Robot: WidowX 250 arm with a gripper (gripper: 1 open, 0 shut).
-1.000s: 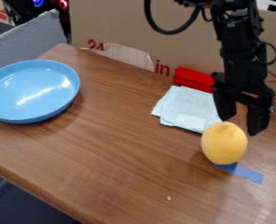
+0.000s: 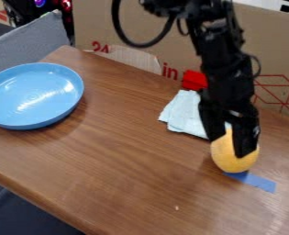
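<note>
My black gripper [image 2: 238, 136] is low at the right, open, directly over a yellow rounded object [image 2: 232, 161], whose upper part it partly hides. The yellow object rests on the wooden table at a strip of blue tape [image 2: 258, 182]. A folded white cloth [image 2: 181, 112] lies just left of the gripper, with a red object [image 2: 194, 79] behind it, partly hidden by the arm.
A blue plate [image 2: 34, 95] sits at the left of the table. A cardboard sheet [image 2: 134, 27] stands along the back. The middle and front of the wooden table [image 2: 122, 170] are clear.
The arm was at the right side of the yellow object, and has since shifted left so the gripper is over its top. The yellow object stays in about the same place.
</note>
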